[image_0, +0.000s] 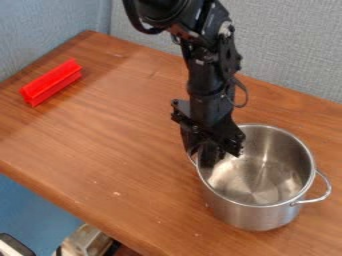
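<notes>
A stainless steel pot (267, 193) with side handles stands on the right of the wooden table. My black gripper (211, 152) reaches down at the pot's back-left, its tips at the rim and partly inside. The fingertips are dark and overlapping, so I cannot tell how far apart they are or whether anything is between them.
A red block (51, 82) lies at the back left of the table (114, 130). The middle and front of the table are clear. Textured walls rise behind, and the front-left table edge drops to a blue area with some hardware below.
</notes>
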